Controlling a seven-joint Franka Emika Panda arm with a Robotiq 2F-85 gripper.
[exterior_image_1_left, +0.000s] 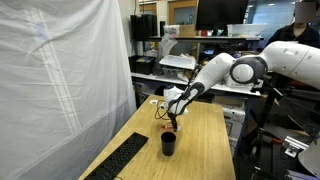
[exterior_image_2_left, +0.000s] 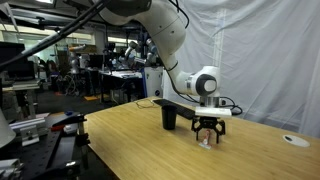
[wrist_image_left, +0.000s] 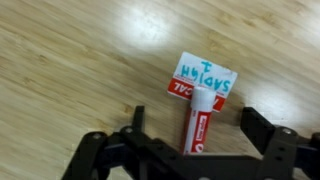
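Note:
In the wrist view, a red marker with a whitish end (wrist_image_left: 201, 112) lies partly over a red-and-blue name sticker (wrist_image_left: 204, 74) on the wooden table. My gripper is open, one dark finger (wrist_image_left: 134, 143) to the left of the marker and the other to its right, with room on both sides. Exterior view 2 has the gripper (exterior_image_2_left: 209, 130) pointing down close above the table, over the small marker and sticker (exterior_image_2_left: 204, 143). Part of the marker's near end is cut off by the gripper body in the wrist view.
A black cup (exterior_image_1_left: 168, 144) stands close to the gripper, toward the front in exterior view 1. To the left of it a black keyboard (exterior_image_1_left: 117, 157) lies along the table's left edge. The right side of the wooden table (exterior_image_1_left: 207, 150) is clear.

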